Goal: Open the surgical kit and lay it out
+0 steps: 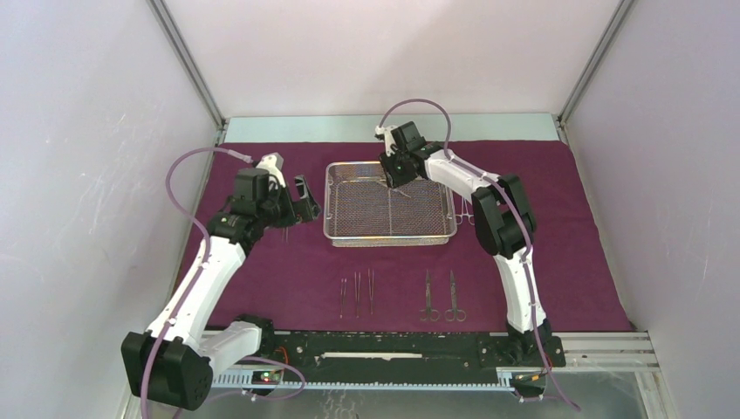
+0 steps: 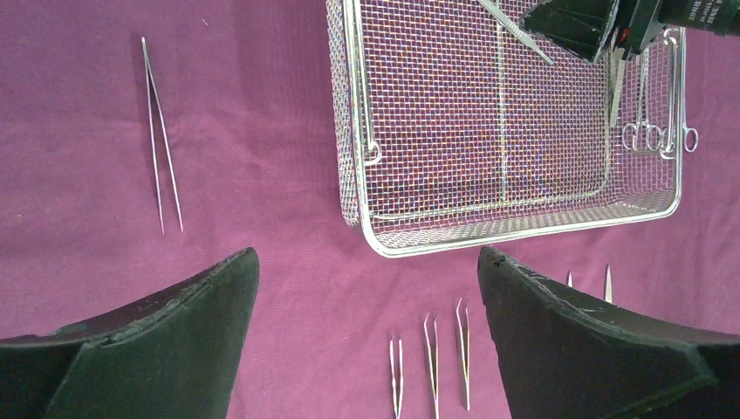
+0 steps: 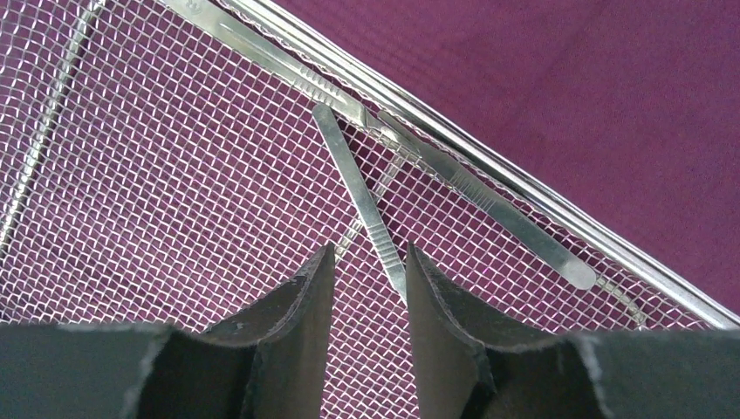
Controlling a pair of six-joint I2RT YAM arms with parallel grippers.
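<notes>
A wire mesh tray point(image 1: 358, 240) sits mid-cloth. In the right wrist view a flat steel instrument point(image 3: 358, 192) lies slanted on the mesh, with two others point(image 3: 515, 223) along the rim. My right gripper hovers low over the slanted one, fingertips part open. Ring-handled instruments point(image 2: 642, 135) lie at the tray's right. My left gripper stands open and empty left of the tray, tweezers point(image 2: 158, 131) on the cloth below it.
In front of the tray, several slim tweezers point(image 1: 357, 295) and two pairs of scissors point(image 1: 428, 298) are laid out on the purple cloth point(image 1: 567, 236). The cloth left and far right is mostly clear.
</notes>
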